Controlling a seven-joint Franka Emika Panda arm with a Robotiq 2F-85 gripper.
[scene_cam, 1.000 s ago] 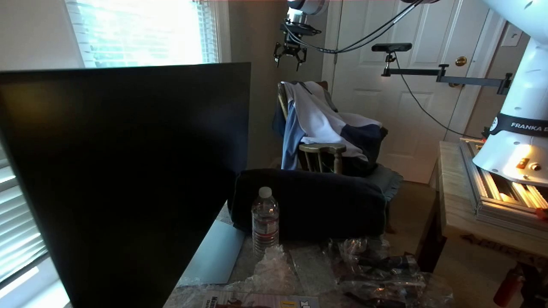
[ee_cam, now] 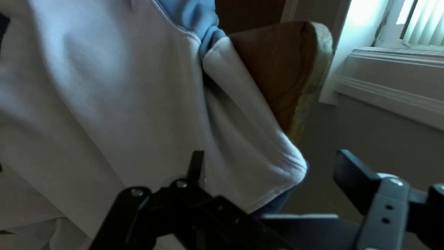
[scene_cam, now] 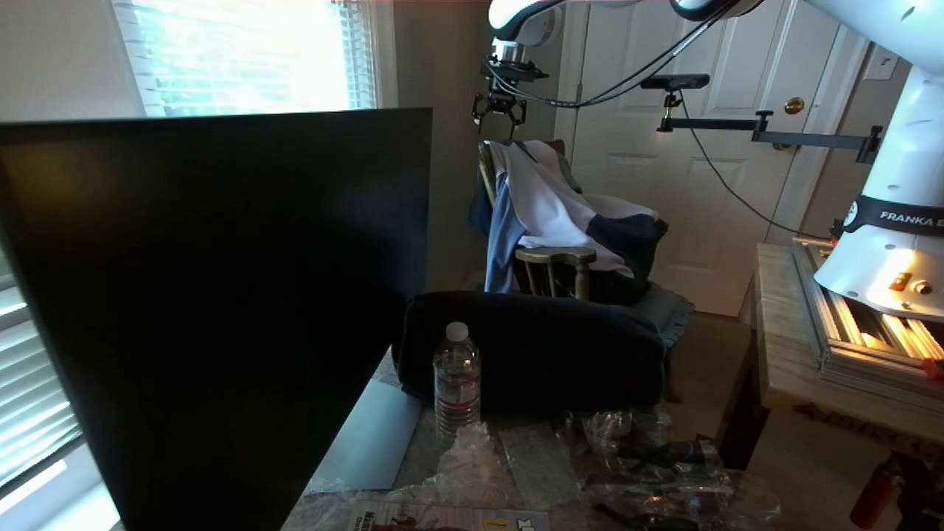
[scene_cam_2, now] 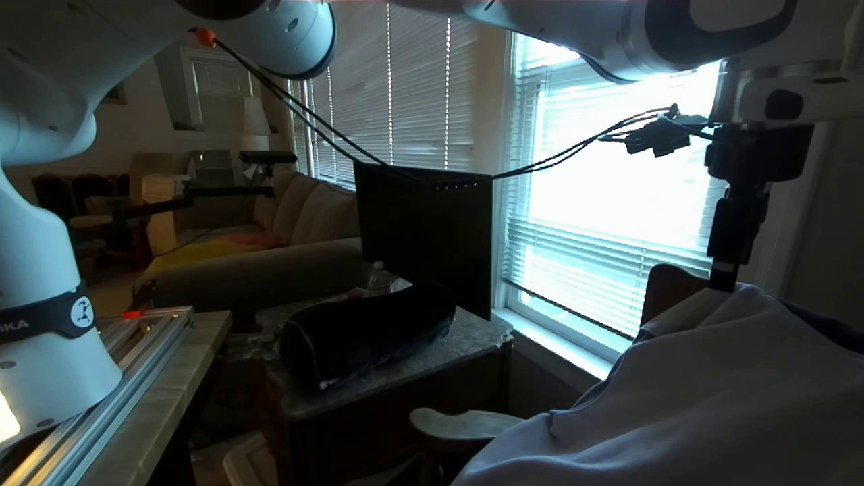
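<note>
A white, blue and navy garment is draped over a wooden chair in exterior view 1. Above the top of the chair back my gripper points downward with its fingers apart. In the wrist view, a pale corner of the garment hangs beside the bare end of the wooden chair back. That corner appears between the spread fingers of my open gripper, which does not grip it. Exterior view 2 shows the fingertips close to the cloth's upper edge; whether they touch it cannot be told.
A large black monitor and a water bottle stand on the table, with a dark cushion-like roll behind the bottle. In the wrist view, the window sill lies off to the right. Cables hang along the arm.
My gripper has come down toward the chair back and now stands more upright, its fingers still apart. The garment has not visibly moved.
</note>
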